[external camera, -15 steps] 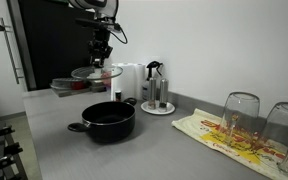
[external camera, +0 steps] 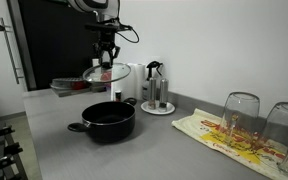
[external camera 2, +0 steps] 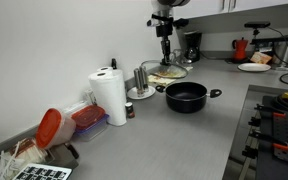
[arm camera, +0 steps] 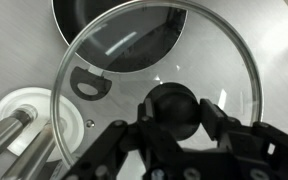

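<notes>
A glass lid with a metal rim (external camera: 92,75) hangs level in the air above and behind the black pot (external camera: 108,122) in exterior view 1. My gripper is shut on the lid's round black knob (arm camera: 171,108), with the fingers on either side of it in the wrist view. The pot stands uncovered on the grey table, with its dark inside (external camera 2: 187,93) showing in exterior view 2. Through the lid's glass, the wrist view shows part of the pot and one of its handles (arm camera: 90,83).
A white plate with metal grinders (external camera: 158,105) stands beside the pot toward the wall. A paper towel roll (external camera 2: 108,97) and a small jar (external camera 2: 129,109) are nearby. Upturned glass jars (external camera: 239,115) rest on a patterned cloth. The table's front is clear.
The lid and my gripper have moved a little to the right in exterior view 1, with the lid still held. The pot has stayed in place.
</notes>
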